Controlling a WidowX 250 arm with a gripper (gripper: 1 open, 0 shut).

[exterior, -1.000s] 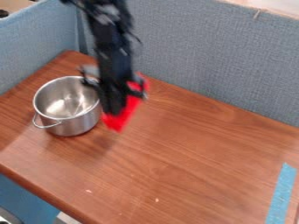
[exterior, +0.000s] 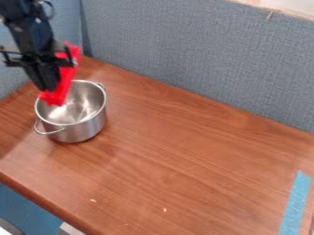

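Note:
My gripper [exterior: 51, 84], black, is at the upper left, above a steel pot [exterior: 76, 124] with side handles on the wooden table [exterior: 185, 156]. A red object [exterior: 64, 75] is at the gripper, hanging over the pot's back left rim. The fingers are partly hidden, so whether they are shut on it is hard to tell.
Grey padded walls stand behind and to the left. A light blue tape strip [exterior: 295, 202] is at the right. The middle and right of the table are clear.
My gripper and the red object have moved left, from right of the pot to over it. The pot looks unmoved.

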